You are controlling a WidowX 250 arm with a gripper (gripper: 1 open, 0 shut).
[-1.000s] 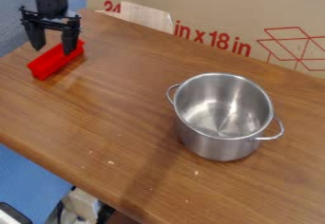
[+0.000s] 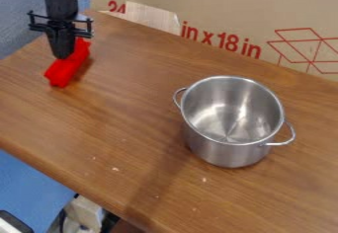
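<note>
A red rectangular block [image 2: 65, 71] lies on the wooden table [image 2: 145, 178] at the upper left, slanting toward the near left. My black gripper [image 2: 62, 51] is at its far end, fingers pointing down and overlapping it in the view. The fingers look close together; whether they touch the block is hard to tell. A steel pot [image 2: 231, 128] with two handles stands upright on the right.
A cardboard panel [image 2: 251, 25] with red printing runs along the back of the table. Blue surface shows past the left edge. The middle and near part of the table are clear.
The gripper has moved a little right and down, its fingers drawing together. The red block now points more toward the viewer and sits slightly right and lower.
</note>
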